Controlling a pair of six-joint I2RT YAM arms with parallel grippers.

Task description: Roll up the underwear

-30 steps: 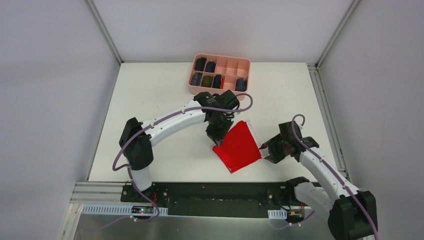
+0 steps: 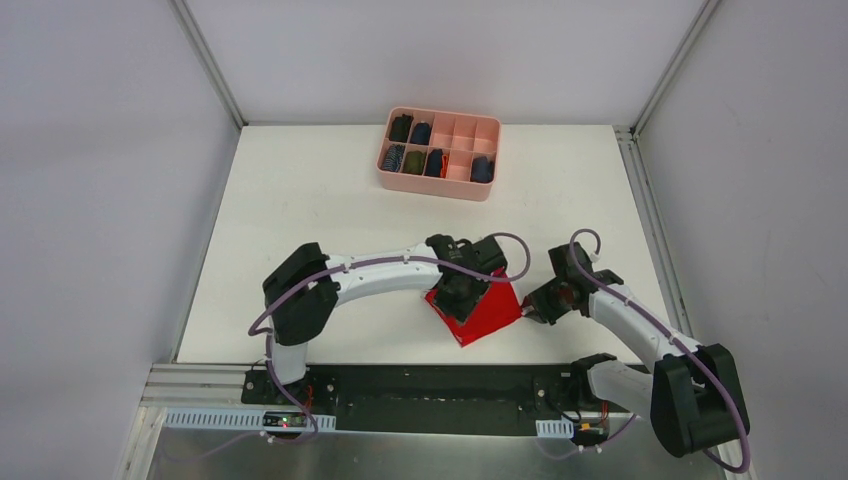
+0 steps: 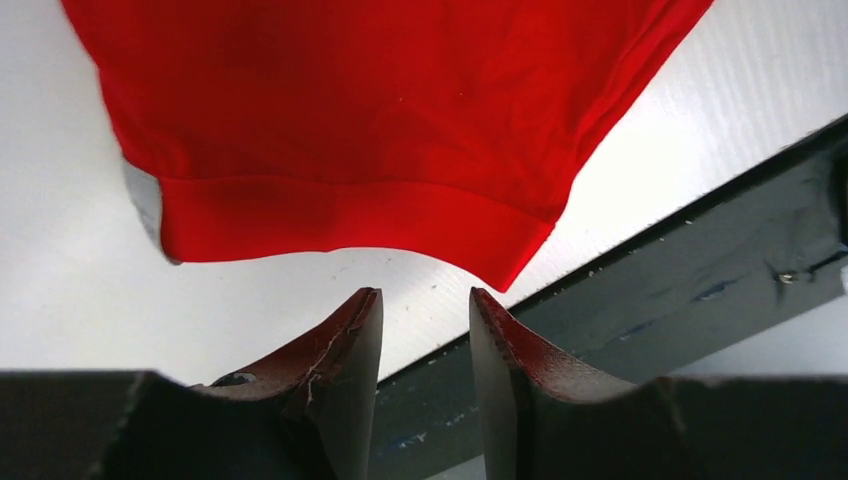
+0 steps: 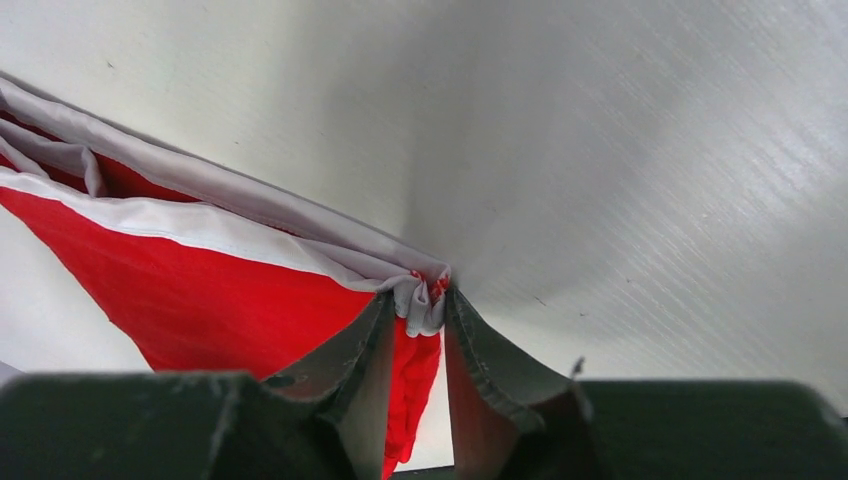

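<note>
Red underwear (image 2: pixel 490 312) with a grey-white waistband lies spread on the white table. My left gripper (image 2: pixel 458 310) hangs over its left part; in the left wrist view the open fingers (image 3: pixel 340 340) sit just short of the red hem (image 3: pixel 350 210), with nothing between them. My right gripper (image 2: pixel 530 308) is at the garment's right corner; in the right wrist view the bunched waistband (image 4: pixel 420 300) lies between or just at its fingertips, and the fingers are not shut to grip it, as far as shows.
A pink divided box (image 2: pixel 465 130) with several rolled dark garments and a bit of red in it stands at the back. The table is clear to the left and back right. The front edge borders a dark rail (image 2: pixel 440 390).
My left arm has moved toward the front and right, over the underwear. The right arm has shifted slightly at the corner; the underwear looks nearly unchanged.
</note>
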